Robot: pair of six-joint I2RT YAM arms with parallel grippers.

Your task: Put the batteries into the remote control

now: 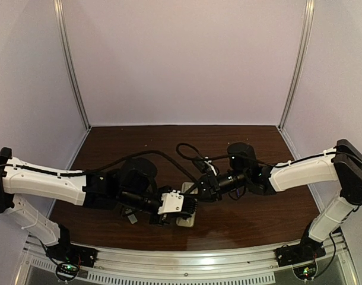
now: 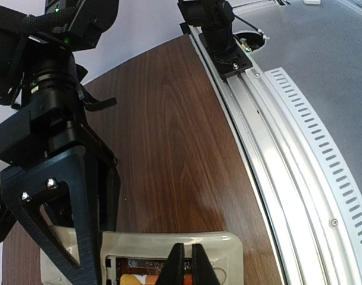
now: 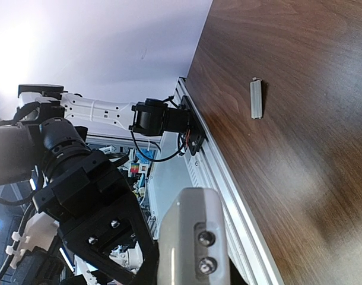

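The pale remote (image 1: 187,221) is held between both arms low over the middle of the table, largely covered by them in the top view. In the left wrist view its open compartment shows an orange battery (image 2: 136,279) beside the black fingertips. My right gripper is shut on the remote, whose end with two infrared LEDs fills the bottom of the right wrist view. My left gripper is at the compartment, shut; whether it grips the battery or presses on it I cannot tell.
A grey strip (image 3: 256,98), probably the cover, lies on the brown table. The metal front rail (image 2: 258,166) runs along the table edge. The back of the table is clear.
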